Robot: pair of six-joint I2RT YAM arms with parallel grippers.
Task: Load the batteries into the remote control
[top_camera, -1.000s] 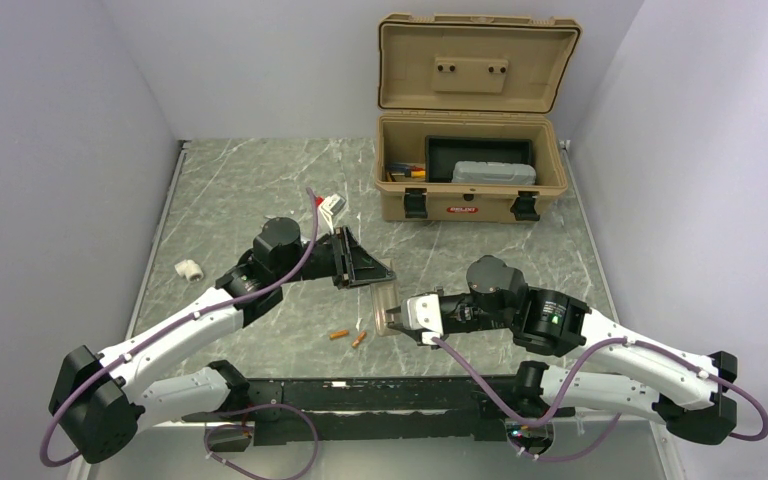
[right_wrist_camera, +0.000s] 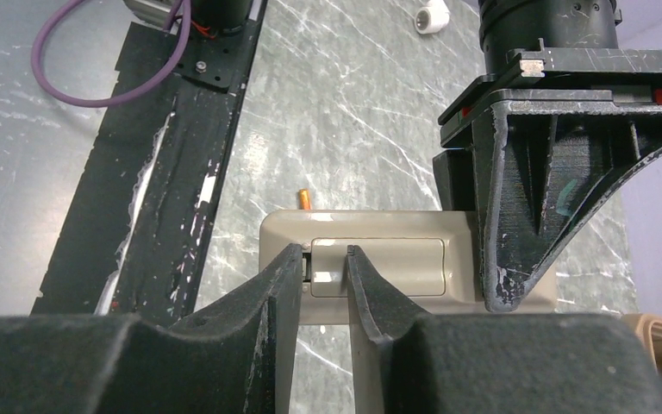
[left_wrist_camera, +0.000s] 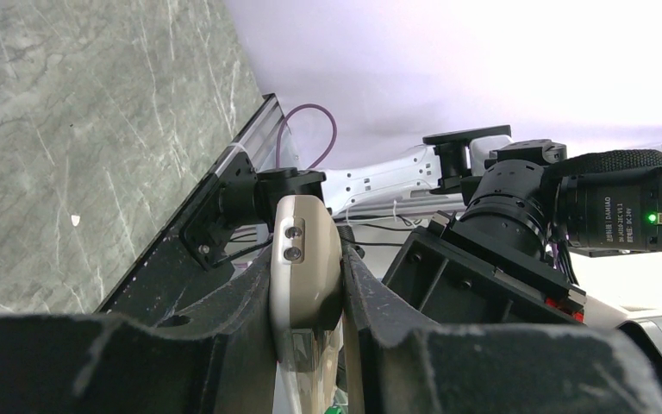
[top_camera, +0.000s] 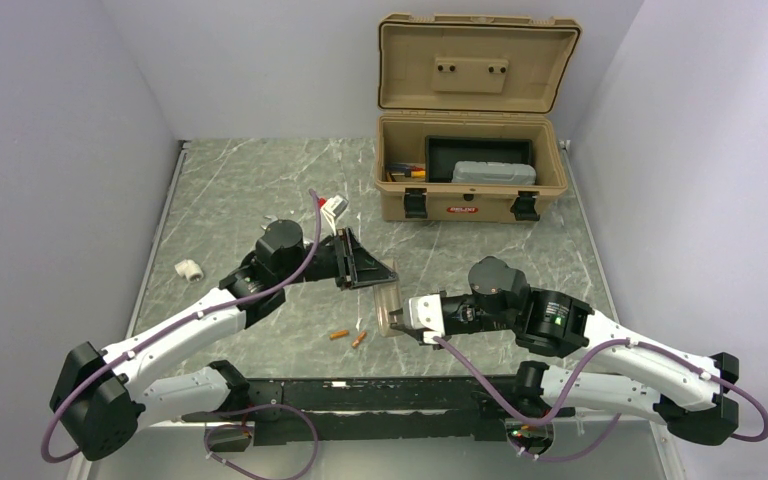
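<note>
The beige remote (top_camera: 386,300) is held in the air above the middle front of the table. My left gripper is shut on one end of it, seen end-on in the left wrist view. My right gripper has its fingertips at the back cover (right_wrist_camera: 396,263) near the other end, with a narrow dark gap visible beside the cover between the tips. Two orange batteries (top_camera: 339,334) lie on the marble below; one shows partly behind the remote in the right wrist view.
An open tan toolbox (top_camera: 470,205) stands at the back right. A white pipe elbow (top_camera: 188,269) lies at the left. The dark front edge (top_camera: 360,392) is close below the grippers.
Both arms and the remote have shifted very slightly in the top view; otherwise the scene looks the same.
</note>
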